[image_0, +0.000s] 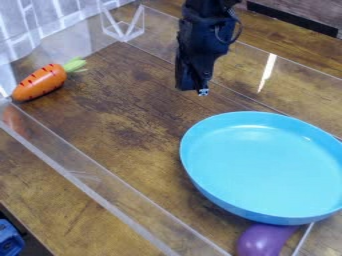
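The black gripper (201, 78) hangs in the upper middle, above the bare wood behind a large light-blue plate (261, 165); it looks shut, with nothing visible between its fingers. An orange toy carrot (39, 82) with green leaves lies at the far left. A purple eggplant (263, 240) lies at the lower right, partly under the plate's near side in this view.
Clear plastic barriers run along the left and back of the wooden surface (120, 120). A blue object (8, 238) is at the lower left edge. The middle left of the wood is clear.
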